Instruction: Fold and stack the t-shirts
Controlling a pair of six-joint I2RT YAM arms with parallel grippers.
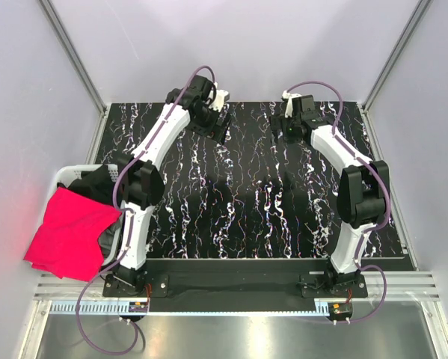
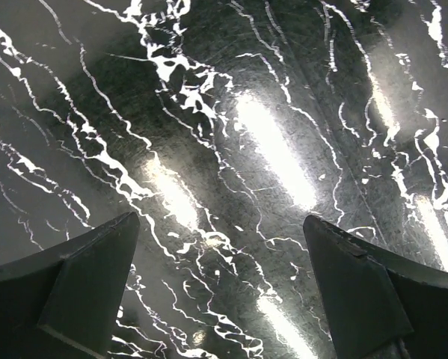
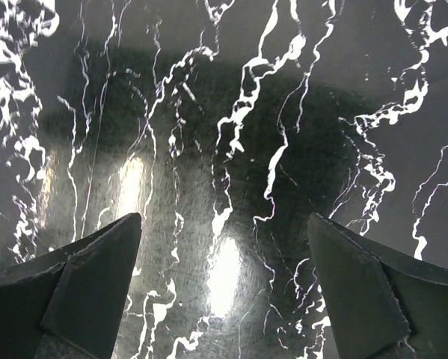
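Note:
In the top view a red t-shirt (image 1: 70,232) lies draped over the front of a white basket (image 1: 64,173) at the left, with dark cloth (image 1: 93,185) beneath and behind it. My left gripper (image 1: 219,129) hangs over the back middle of the marbled table, open and empty; in the left wrist view only bare table shows between its fingers. My right gripper (image 1: 282,127) is also open and empty over the back right of the table, with bare surface below it in the right wrist view.
The dark marbled table (image 1: 238,209) is clear across its middle and front. Walls enclose it at the back and both sides. The left arm passes beside the basket's right edge.

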